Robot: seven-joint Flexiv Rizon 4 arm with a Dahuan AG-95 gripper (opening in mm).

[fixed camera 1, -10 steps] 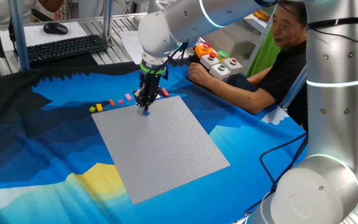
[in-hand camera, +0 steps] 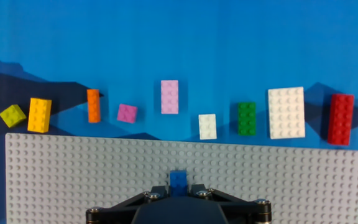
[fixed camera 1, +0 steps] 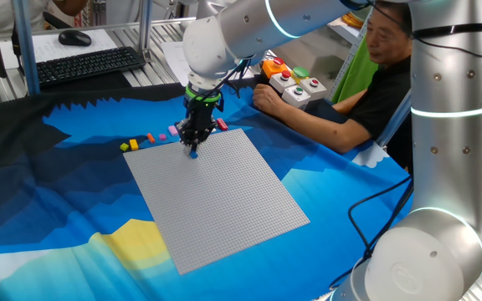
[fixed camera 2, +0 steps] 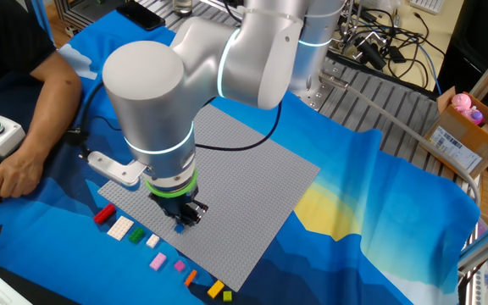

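Observation:
In the wrist view a small blue brick (in-hand camera: 178, 180) sits between the fingertips of my gripper, which looks shut on it. Beneath is the grey studded baseplate (in-hand camera: 79, 168), near its edge by the row of loose bricks. In exterior view 1 the gripper (fixed camera 1: 193, 147) points down at the plate, with the blue brick (fixed camera 1: 193, 155) at its tip. Exterior view 2 shows the same blue brick (fixed camera 2: 179, 228) low by the plate's surface. Whether it touches the studs I cannot tell.
Loose bricks line the cloth beyond the plate edge, from a lime brick (in-hand camera: 12, 116) through a pink one (in-hand camera: 169, 97) to a red one (in-hand camera: 340, 119). A man's arm (fixed camera 1: 325, 130) rests beside the button boxes (fixed camera 1: 296, 97). Most of the plate is bare.
The gripper and blue brick have shifted very slightly left and down in exterior view 1. The loose bricks and the plate have stayed in place.

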